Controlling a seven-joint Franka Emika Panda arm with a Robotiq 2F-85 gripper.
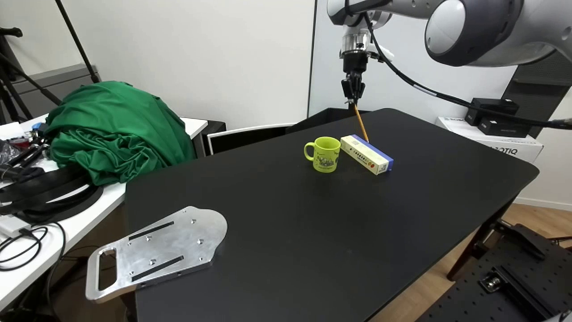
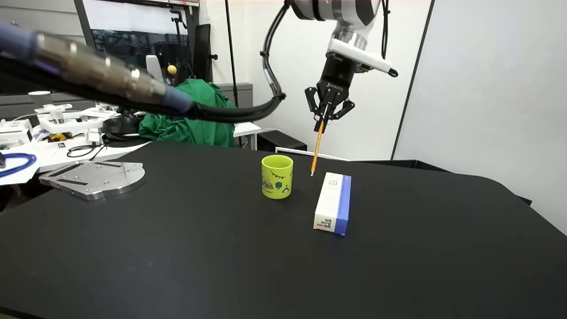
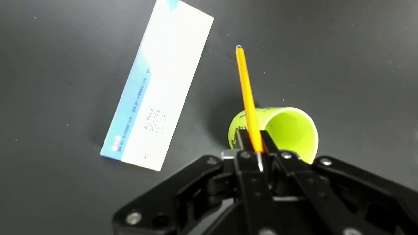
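An orange stick, like a pencil or brush handle, is pinched in my gripper, which is shut on one end of it. The stick hangs at a slant, its free tip above the table in exterior view 2. A lime-green mug with printed drawings stands upright on the black table; its inside looks empty in the wrist view. Beside it lies a long white and blue box. In the wrist view the stick crosses in front of the mug, its tip pointing away from the mug, to the right of the box.
A metal plate with a handle lies at the table's near left in exterior view 1. Green cloth is heaped on a white side table. The black table is bare in front of the mug and right of the box.
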